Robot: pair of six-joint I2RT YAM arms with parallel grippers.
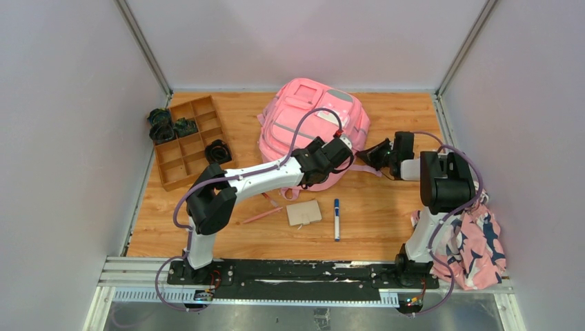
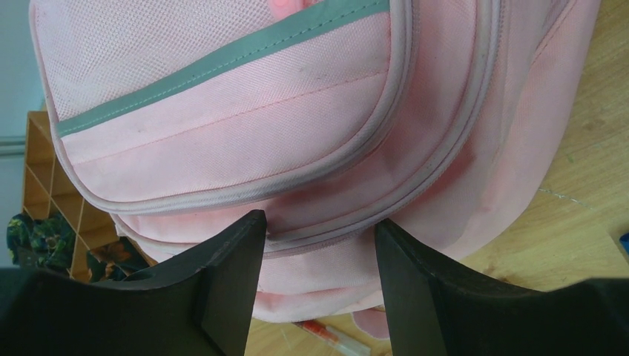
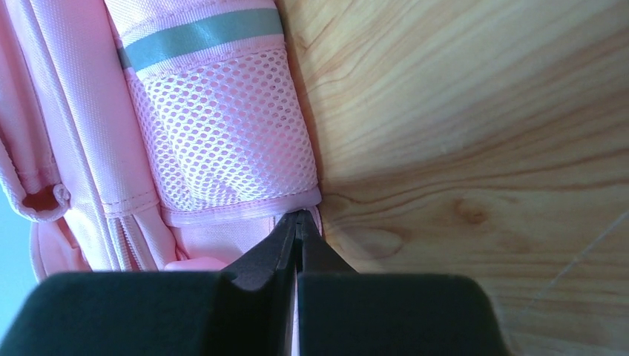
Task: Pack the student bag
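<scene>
The pink backpack [image 1: 293, 131] lies on the wooden table, its front pocket facing up. My left gripper is part open over the bag's near side; a grey piped seam [image 2: 326, 236] runs across between its fingers, and I cannot tell whether they touch the fabric. At the bag's right side my right gripper is shut, its tips just below the mesh side pocket [image 3: 230, 133], with nothing showing between them. In front of the bag lie a beige notebook [image 1: 304, 213], a blue-capped marker [image 1: 336, 221] and a pink pencil-like stick [image 1: 263, 215].
A wooden compartment tray [image 1: 174, 165] at the left holds dark coiled items [image 1: 218, 152]. Patterned pink cloth [image 1: 476, 248] is bundled at the right, beside the right arm's base. Bare table lies right of the marker.
</scene>
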